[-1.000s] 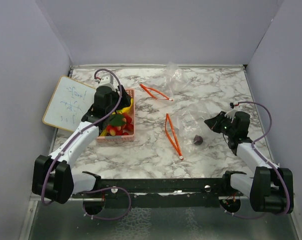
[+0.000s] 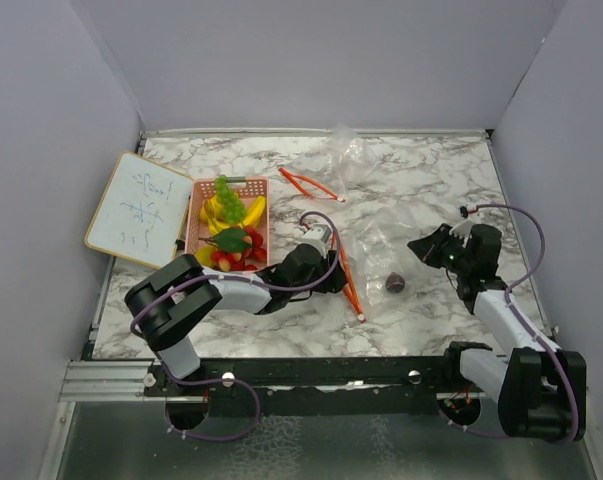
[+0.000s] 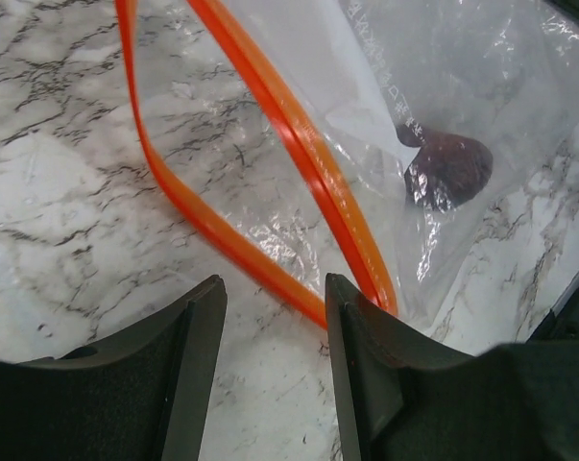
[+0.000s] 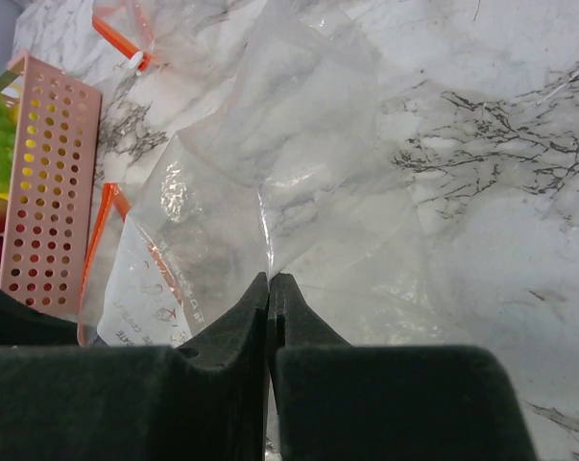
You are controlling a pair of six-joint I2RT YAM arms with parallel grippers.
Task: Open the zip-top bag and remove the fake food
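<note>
A clear bag (image 2: 381, 250) with an orange zip strip (image 3: 332, 192) lies on the table, a dark reddish piece of fake food (image 3: 447, 168) inside. My left gripper is part open over the strip at the bag's mouth, with nothing seen held between its fingers. My right gripper is shut at the bag's far side; clear film reaches its tips, and I cannot tell whether any is pinched between them.
A pink basket (image 4: 49, 173) of fake fruit stands to the left, beside a whiteboard (image 2: 136, 208). Another clear bag with an orange strip (image 2: 311, 185) lies at the back.
My left arm has swung from over the basket down and right to the bag's orange strip. The right arm looks almost unmoved.
</note>
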